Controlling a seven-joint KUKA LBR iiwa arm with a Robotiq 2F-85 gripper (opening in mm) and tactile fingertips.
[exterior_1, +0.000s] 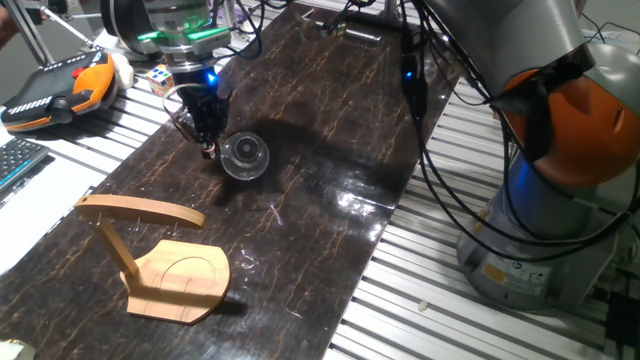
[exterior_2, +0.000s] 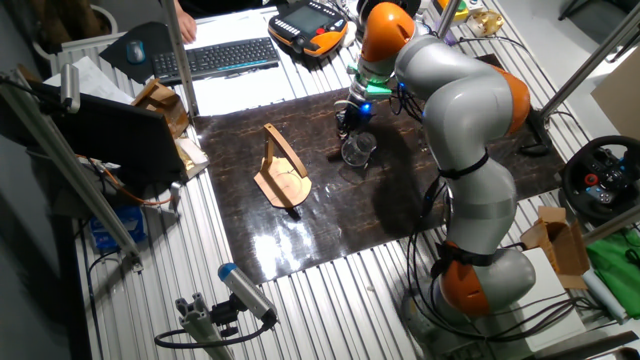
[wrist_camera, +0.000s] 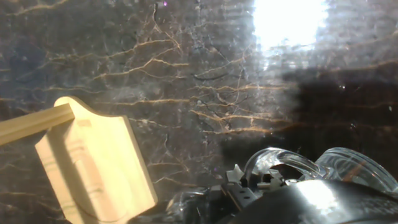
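Note:
A clear glass mug (exterior_1: 246, 156) hangs over the dark marbled table, its round opening turned toward the camera of exterior view 1. My gripper (exterior_1: 212, 147) is shut on the mug at its side, seemingly by the handle. Along the lower right edge of the wrist view, the curved glass handle (wrist_camera: 283, 157) shows beside the gripper's metal parts; the rest of the grip is hidden. A wooden stand (exterior_1: 178, 285) rests on the table, apart from the mug. From its base rises a post with a curved arm (exterior_1: 140, 210) bearing small pegs.
An orange-and-black teach pendant (exterior_1: 65, 92) and a keyboard (exterior_2: 215, 60) lie beyond the table's far edge. A small puzzle cube (exterior_1: 160, 80) sits near the pendant. Dark tabletop (exterior_1: 290, 250) lies bare between the stand and the near edge.

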